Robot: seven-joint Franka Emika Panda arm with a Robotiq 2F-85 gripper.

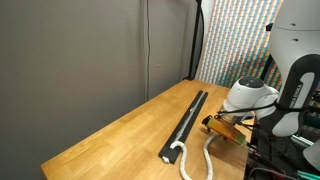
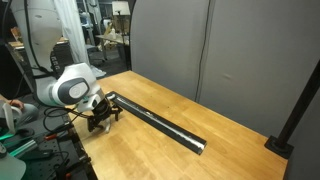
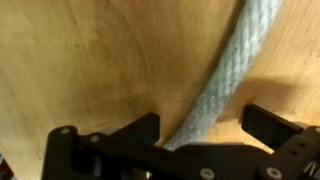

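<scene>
A pale, whitish rope [image 1: 183, 168] lies in a U-shaped curve on the wooden table, close to a long black rail. In the wrist view a stretch of the rope [image 3: 236, 62] runs from the top edge down between the fingers of my gripper. Those fingers are open, with a finger [image 3: 143, 130] to the left of the rope and the other to its right, both apart from it. In the second exterior view my gripper [image 2: 103, 127] is low over the table near its left edge, where the rope is hard to make out.
The long black rail [image 2: 158, 122] with a light strip lies across the table [image 2: 205, 98]. A grey partition [image 1: 85, 70] stands behind the table. Bare wood stretches widely beyond the rail, away from my arm.
</scene>
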